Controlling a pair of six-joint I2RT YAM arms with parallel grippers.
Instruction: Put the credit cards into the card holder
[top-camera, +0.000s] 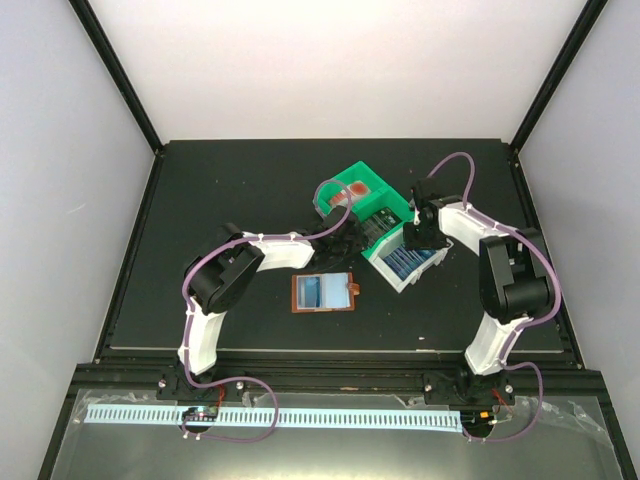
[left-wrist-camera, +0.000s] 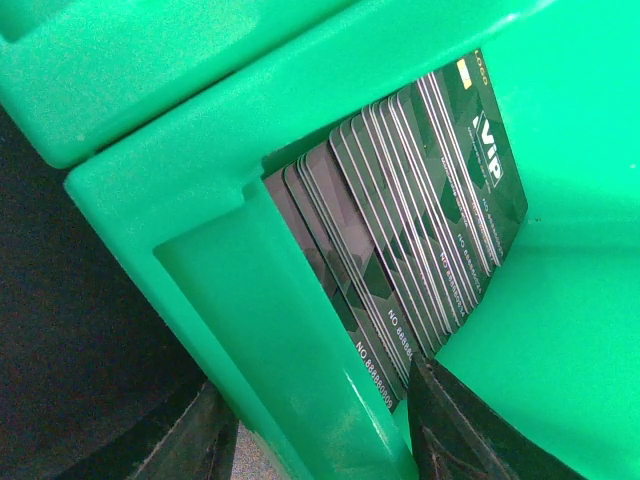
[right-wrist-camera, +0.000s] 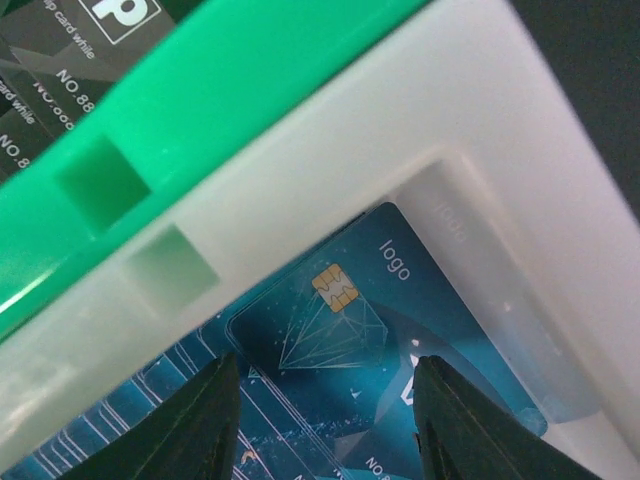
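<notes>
My left gripper is shut on the wall of the green box, one finger on either side of it. Dark grey VIP cards lean in a row inside that box. Blue cards fill the white tray beside it, the front one showing a gold chip. Over these blue cards my right gripper stands open, its fingertips apart; whether they touch a card I cannot tell. The brown card holder lies open on the table, with a blue card in its left side.
Another green compartment holding reddish cards stands behind the grey ones. The black table is clear at the left and around the holder. The left forearm crosses just above the holder.
</notes>
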